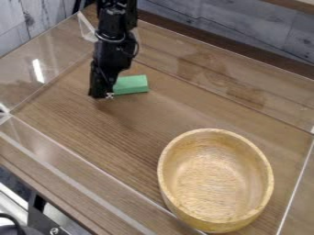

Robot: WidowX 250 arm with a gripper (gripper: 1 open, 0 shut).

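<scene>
My black gripper (101,90) reaches down from the top of the view to the wooden table, at the left end of a flat green block (132,83). Its fingertips are low, close against the block or just beside it; whether anything is between them is hard to make out at this size.
A round light wooden bowl (215,220) stands at the lower right. The table (123,147) is otherwise bare around the block and across its middle. A light grey panelled wall runs along the back right, and a grey panel stands at the left.
</scene>
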